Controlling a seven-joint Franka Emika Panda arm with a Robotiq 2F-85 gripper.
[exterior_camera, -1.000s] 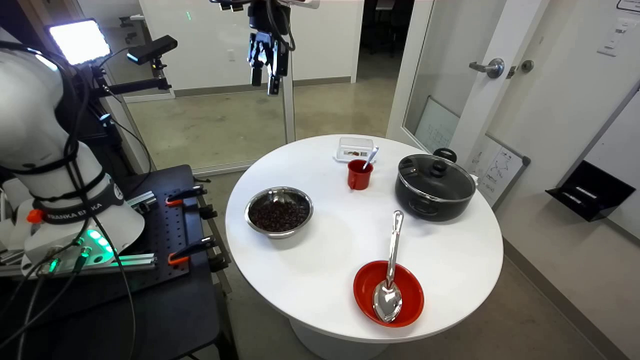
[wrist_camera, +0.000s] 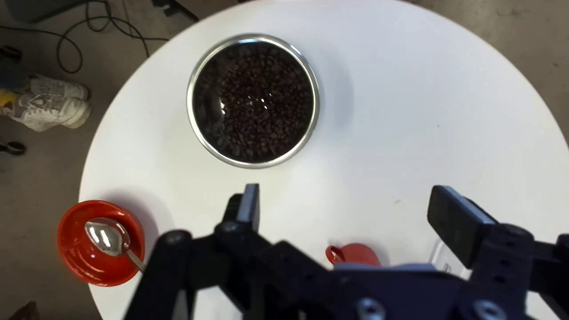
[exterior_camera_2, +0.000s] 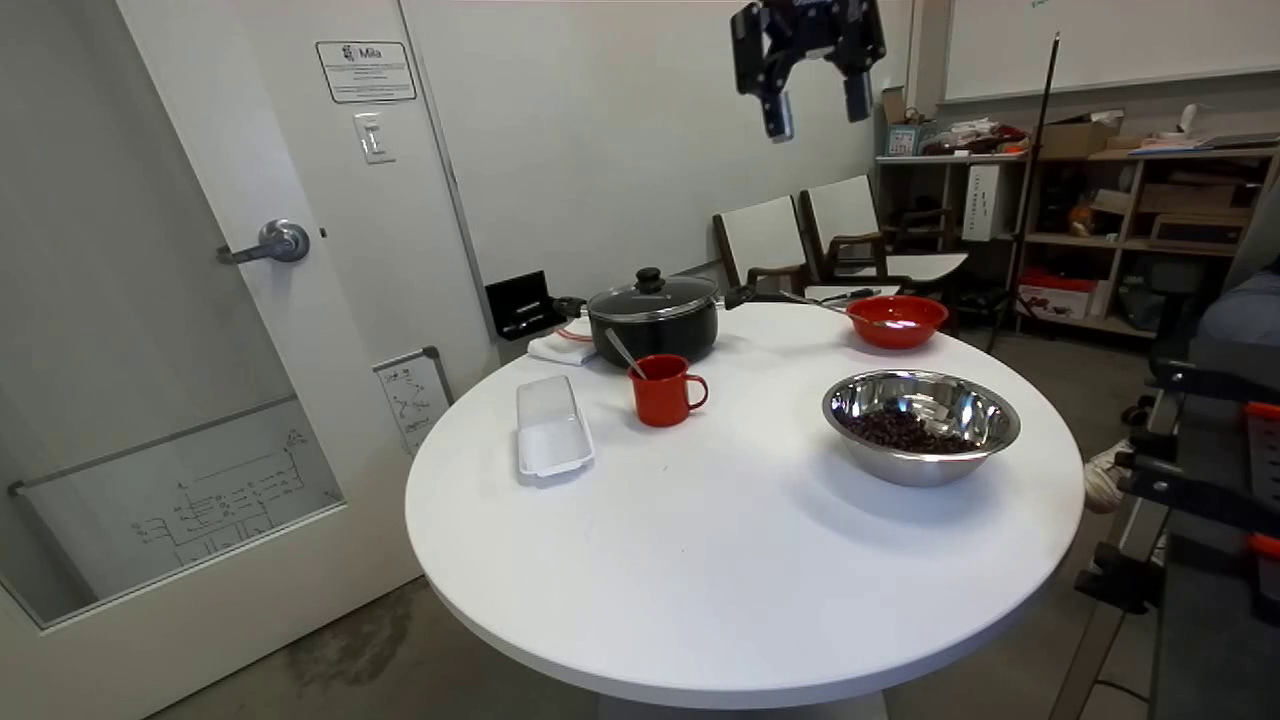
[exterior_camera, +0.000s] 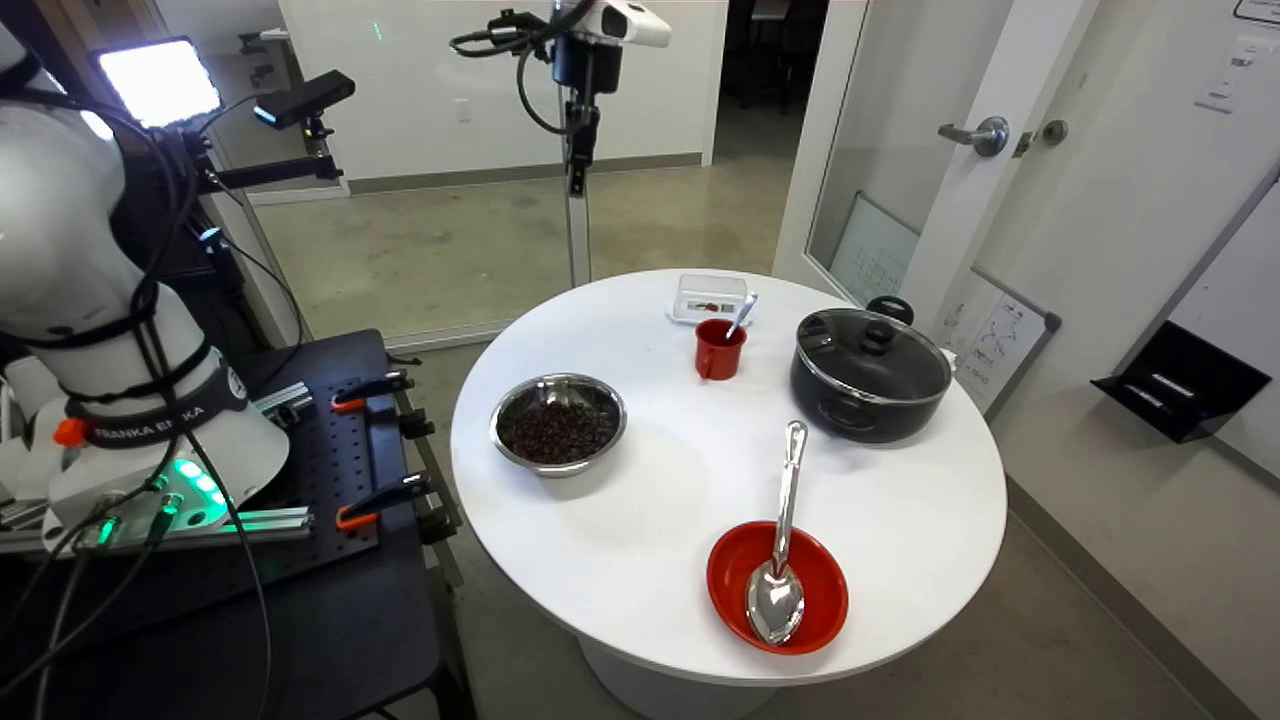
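High over the white table, my gripper [exterior_camera_2: 818,120] stands open, its fingers wide apart in the wrist view and nothing between them. A steel bowl [wrist_camera: 253,160] holds dark beans [exterior_camera: 554,430]. The red bowl [exterior_camera: 726,574] carries a large metal spoon [exterior_camera: 775,600], whose handle extends over the rim onto the tabletop side. A red mug [exterior_camera_2: 663,394] has a light-coloured handle of some utensil leaning out of it. Beside the mug lies a clear lidded container [exterior_camera_2: 553,430] with a white base. The black pot [exterior_camera: 870,396] has its glass lid on. My gripper touches none of these.
The round white table [exterior_camera: 648,540] has free room in its middle. A white cloth [exterior_camera_2: 561,348] lies by the pot. Clamps [exterior_camera: 381,504] line the edge of the robot's dark stand. Behind the table are a door [exterior_camera: 960,144] and chairs [exterior_camera_2: 768,240].
My gripper has moved to the right in exterior view 1 and turned, so its fingers now line up edge-on there. The objects on the table have stayed put.
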